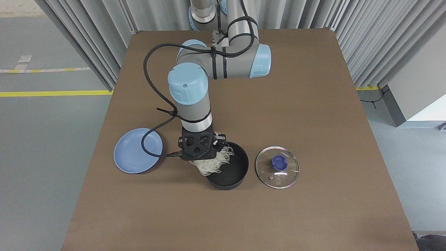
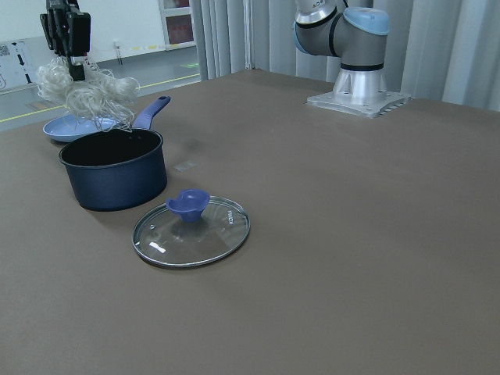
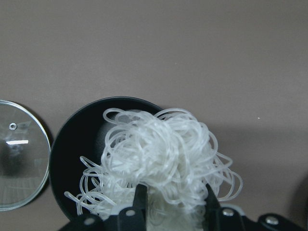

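Observation:
My gripper [image 2: 74, 66] is shut on a tangled clump of white noodles [image 3: 154, 159], held over the dark saucepan [image 2: 113, 176] with its purple handle. In the wrist view the strands fill the space between and above the fingers and overhang the pot's rim; in the left view some hang down near the rim. The blue plate [image 1: 138, 150] left of the pot looks empty from the front, and in the left view it sits behind the pot [image 1: 228, 177].
A glass lid [image 1: 276, 171] with a blue knob lies flat just right of the pot. The brown table [image 1: 292, 104] is clear at the back right and along the front.

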